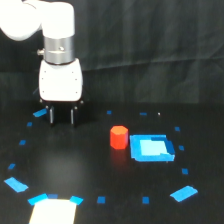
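Note:
My white gripper (62,117) hangs over the back left of the dark table, pointing down. Its two dark fingers stand apart, and nothing shows between them. Right of the middle, a red block (119,137) with a six-sided outline rests on the table, well to the right of the gripper and slightly nearer the camera. Close to the block's right side lies a shallow blue tray (134,149) with a pale patch inside; the block is outside it.
A cream square (53,212) is cut off by the bottom edge at the left. Blue tape pieces, including one strip (184,193) at the front right, mark the table. Much of the dark surface between the gripper and the front is bare.

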